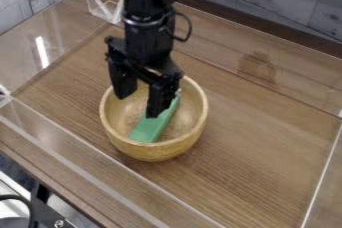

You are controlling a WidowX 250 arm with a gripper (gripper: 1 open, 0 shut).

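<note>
A round tan bowl (190,132) stands on the wooden surface, holding a green oblong object (152,126). My black gripper (142,98) is over the bowl, pointing down, its two fingers apart on either side, with the green object between and below them. Whether the fingertips touch the bowl or the object is unclear.
The wooden surface (267,142) is clear to the right and left of the bowl. A clear plastic item (107,2) sits at the back left, and a raised wooden edge runs along the back. Dark cables show at the lower left.
</note>
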